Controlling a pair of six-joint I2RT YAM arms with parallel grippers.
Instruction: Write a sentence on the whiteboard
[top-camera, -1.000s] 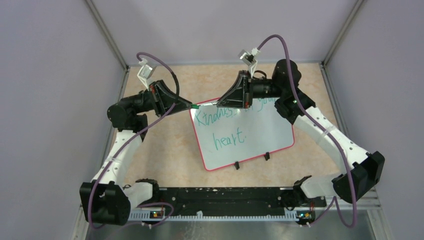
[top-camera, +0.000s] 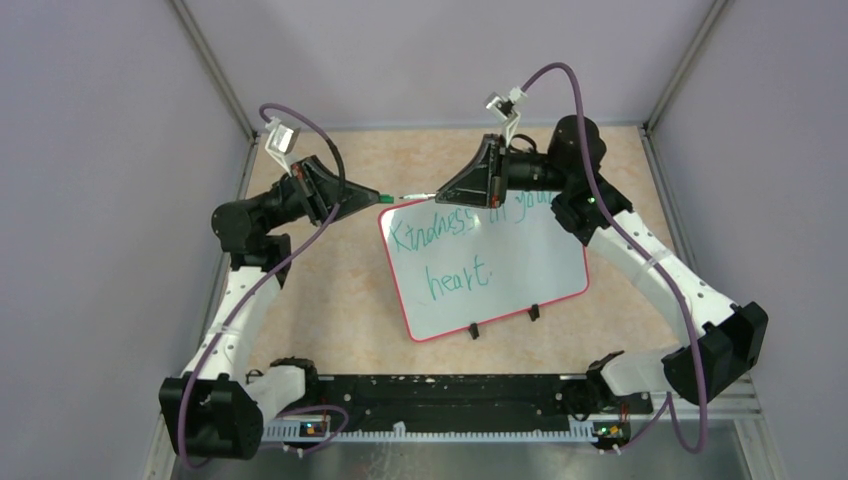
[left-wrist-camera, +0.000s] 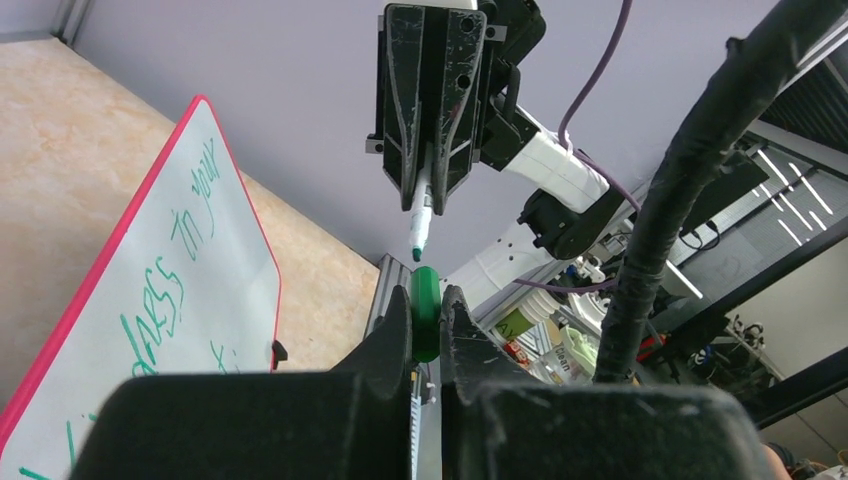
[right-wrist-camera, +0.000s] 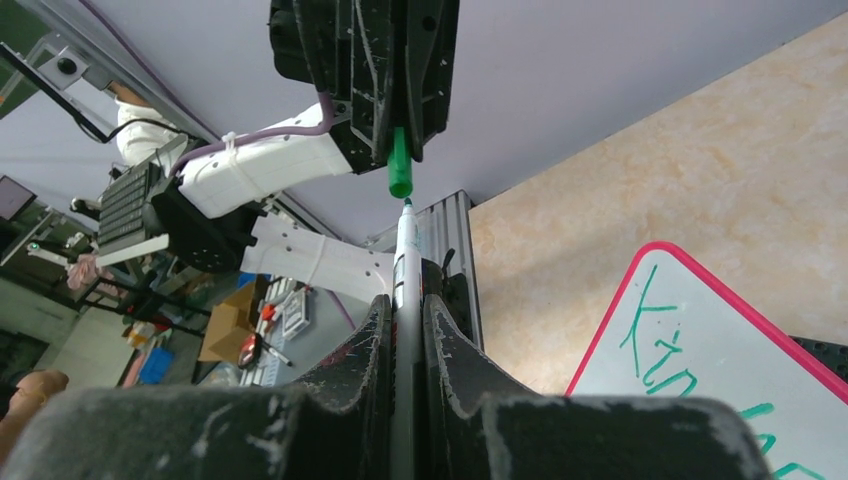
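The whiteboard (top-camera: 520, 270) lies on the table with a pink rim, bearing green handwriting that reads "Kindness in your heart." Above its upper left corner, my left gripper (top-camera: 379, 199) is shut on a green cap (left-wrist-camera: 426, 312). Facing it from the right, my right gripper (top-camera: 437, 196) is shut on a white marker (right-wrist-camera: 406, 270), whose green tip points at the cap. A small gap separates tip and cap in the top view and left wrist view; in the right wrist view the tip sits just below the cap's end.
Two black clips (top-camera: 474, 330) show along the whiteboard's lower edge. Bare tabletop (top-camera: 330, 290) lies left of the board. Purple cables (top-camera: 640, 235) run along both arms.
Cap and marker tip met or nearly met in the top view a second ago; now a gap shows between them. My left gripper has shifted left and slightly up, the right one slightly up.
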